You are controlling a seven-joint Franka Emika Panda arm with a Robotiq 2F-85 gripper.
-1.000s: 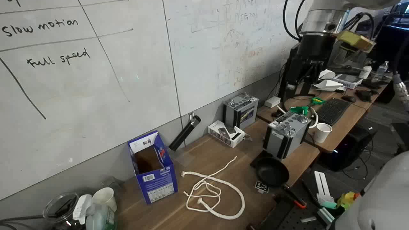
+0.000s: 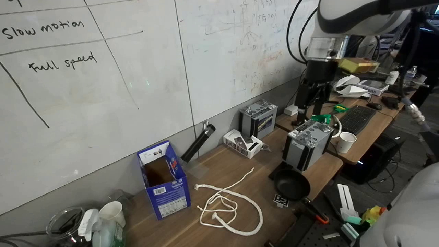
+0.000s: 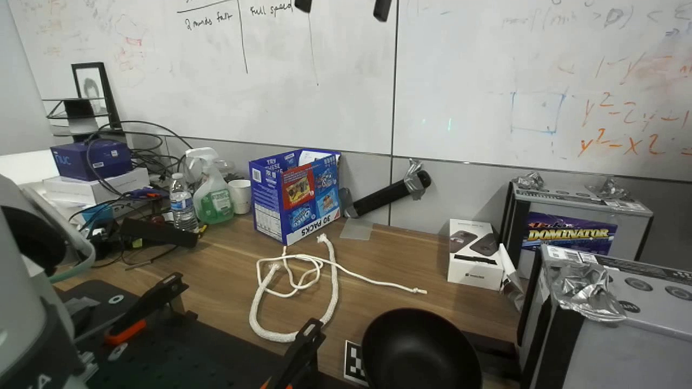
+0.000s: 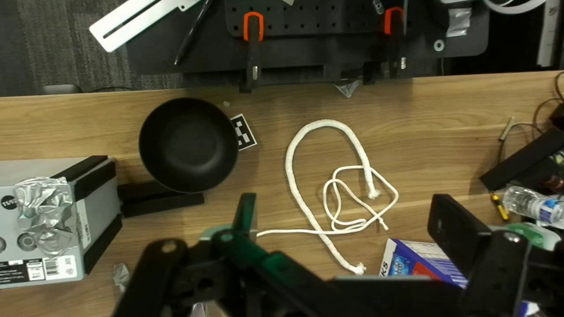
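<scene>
High above the table, my gripper stands open, its two dark fingers wide apart with nothing held between them. In exterior view 1 it is the black gripper (image 2: 307, 114) at upper right; exterior view 2 catches only its fingertips (image 3: 383, 9) at the top edge. A thick white rope (image 4: 292, 174) lies in a U-shaped curve on the wood. Crossing it is a thinner white cord (image 4: 394, 193), loosely looped, with one end running out straight. A black pan (image 4: 188, 145) rests to one side, empty.
An open blue box (image 2: 170, 199) stands by the whiteboard. Two grey battery-like blocks, the nearer block (image 3: 623, 350) and the farther block (image 3: 629, 227), stand to one side of a white phone box (image 3: 477, 269). A spray bottle (image 3: 212, 198) is at left. Bare wood surrounds the ropes.
In exterior view 1 my arm and gripper have shifted left and somewhat lower in the picture. The ropes, pan and boxes have stayed where they were.
</scene>
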